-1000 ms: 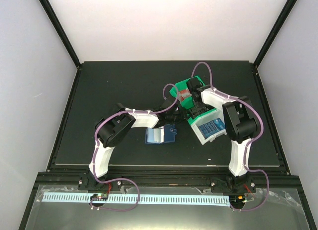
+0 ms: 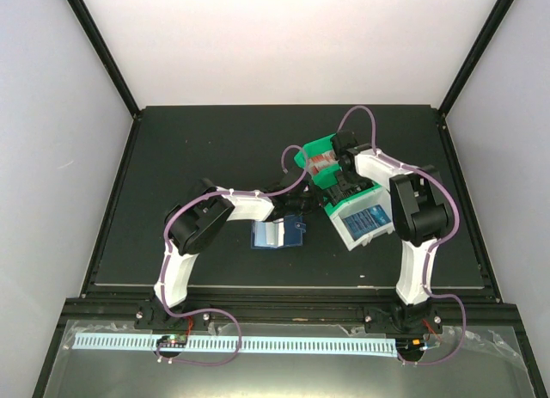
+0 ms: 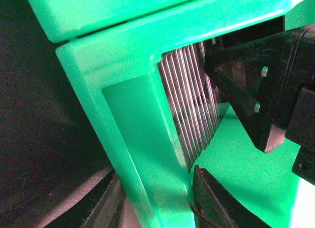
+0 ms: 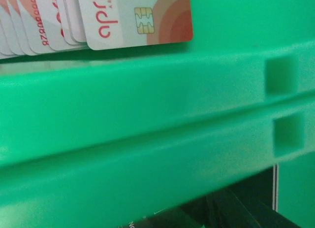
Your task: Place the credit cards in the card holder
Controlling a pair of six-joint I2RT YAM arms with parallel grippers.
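My left gripper is shut on the edge of the green box (image 3: 142,129). A row of cards (image 3: 189,105) stands on edge inside, and my right gripper reaches in beside them; whether it grips any is unclear. Red-and-white cards (image 4: 133,18) lie in a green compartment (image 4: 147,110) in the right wrist view. In the top view the blue card holder (image 2: 294,235) lies open below my left gripper, with pale sleeves showing.
A white tray (image 2: 348,232) with blue cards adjoins the green boxes at the right. The table is clear at the left and back.
My right arm has shifted slightly over the green boxes. The left arm and the card holder have stayed put.
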